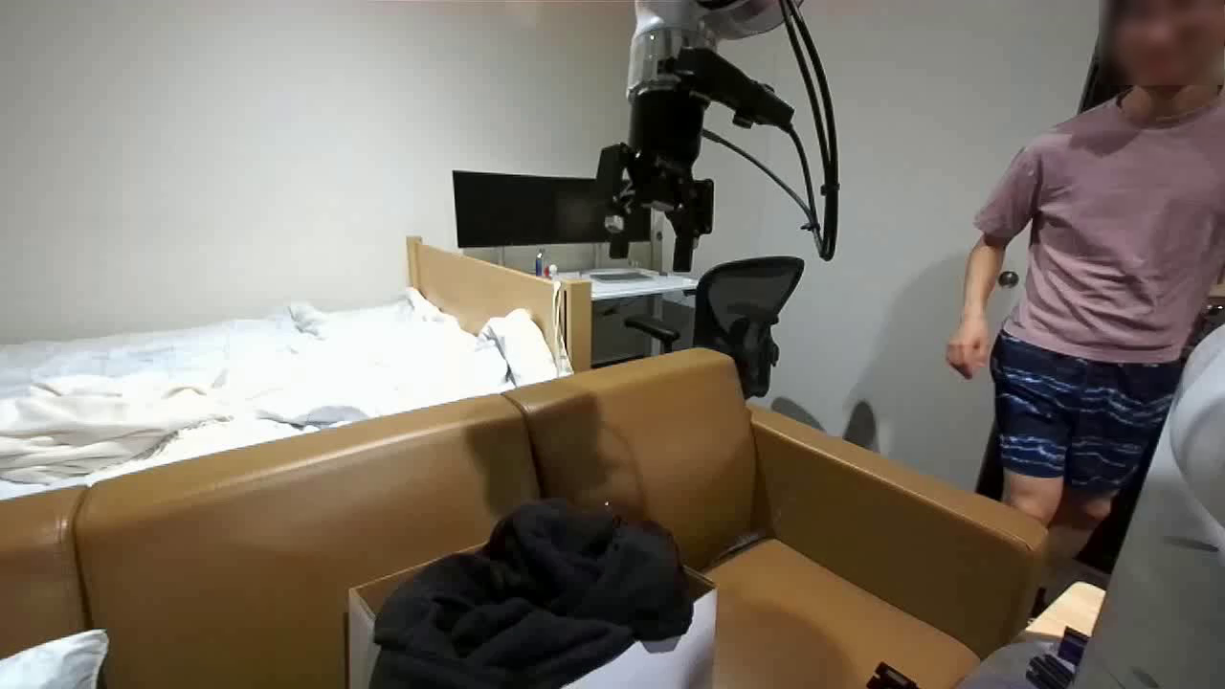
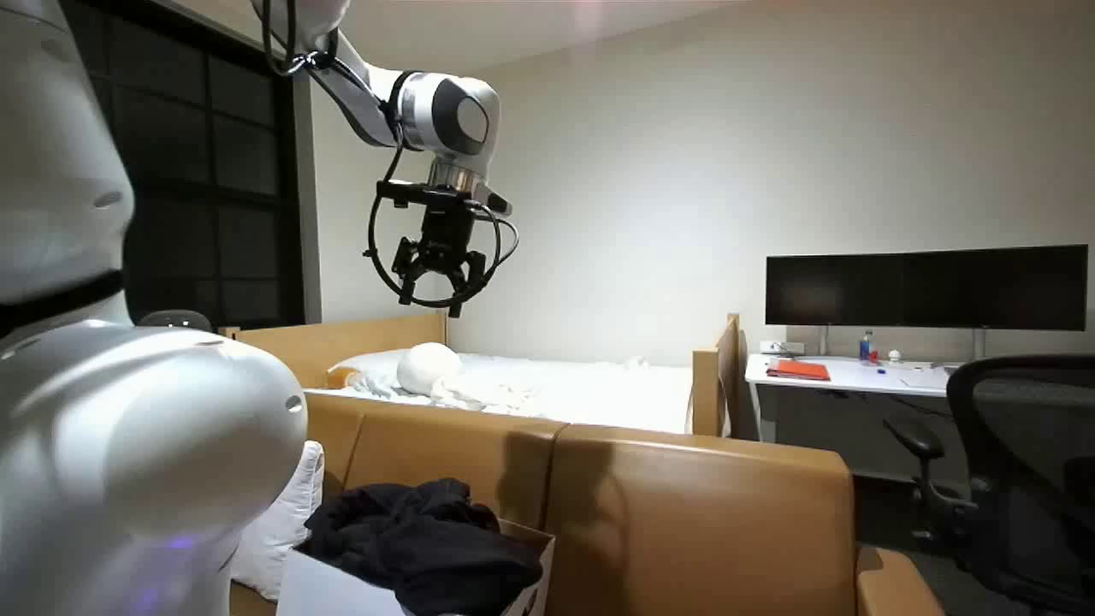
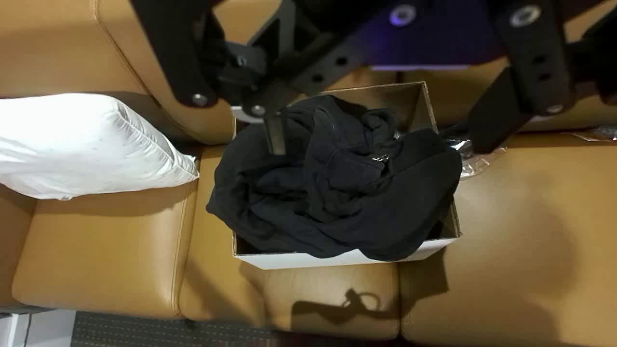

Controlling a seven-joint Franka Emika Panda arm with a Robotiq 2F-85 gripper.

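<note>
A dark, crumpled garment (image 3: 341,179) fills a white cardboard box (image 3: 324,261) on the tan sofa, and part of it drapes over the box's near rim. In exterior view 1 the black cloth (image 1: 551,586) bulges above the box (image 1: 672,666); exterior view 2 shows the same dark heap (image 2: 421,549). High above it hangs my gripper (image 2: 431,306), pointing down, its two fingers spread wide. Nothing is between the fingers in any view. From the wrist, the gripper frames the garment far below, without touching it.
A white pillow (image 3: 87,147) lies left of the box on the sofa (image 3: 520,243). Clear plastic wrapping (image 3: 474,159) sits beside the box's right side. The right seat is mostly bare. A person (image 1: 1102,253) stands at the right. Behind the sofa are a bed (image 2: 606,390) and a desk (image 2: 852,375).
</note>
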